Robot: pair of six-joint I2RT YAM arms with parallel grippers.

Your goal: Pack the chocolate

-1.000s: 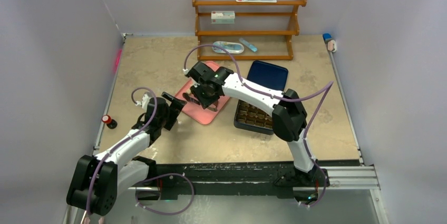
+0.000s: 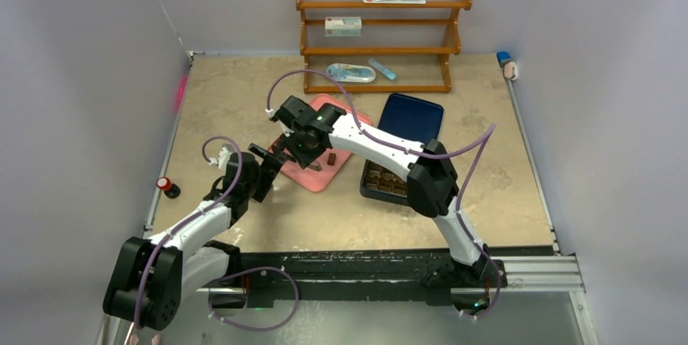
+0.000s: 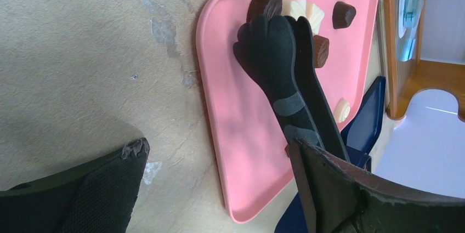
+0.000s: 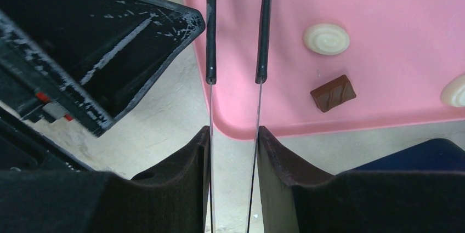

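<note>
On the pink tray [image 2: 312,178] lie several dark, brown and white chocolates, among them a brown piece [image 4: 332,93] and a white oval [image 4: 325,39]. My right gripper, holding tongs with long black tips, reaches over the tray; in the left wrist view they are among chocolates at one end, the tongs' tips apart in the right wrist view, what lies between them unclear. My left gripper stands open beside the tray's edge, nothing between its fingers. The compartment box [image 2: 381,197] with brown slots sits right of the tray, partly under the right arm.
A dark blue lid [image 2: 411,114] lies behind the box. A wooden rack [image 2: 377,50] with packages stands at the back. A small red-capped bottle [image 2: 169,187] is at far left. The table's right side is clear.
My right gripper has moved leftward over the pink tray, toward the left gripper. The left arm is nearly still.
</note>
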